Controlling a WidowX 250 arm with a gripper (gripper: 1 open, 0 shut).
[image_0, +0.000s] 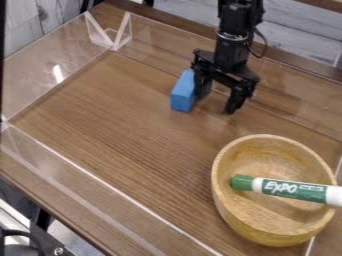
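Note:
My black gripper stands at the upper middle of the camera view, low over the wooden table, with its fingers apart. Its left side is right beside a blue block, which lies on the table; whether they touch I cannot tell. A yellow bowl at the lower right holds a white and green EXPO marker.
The wooden table is clear across the left and middle. A pale wall borders the back, and a transparent edging runs along the left side.

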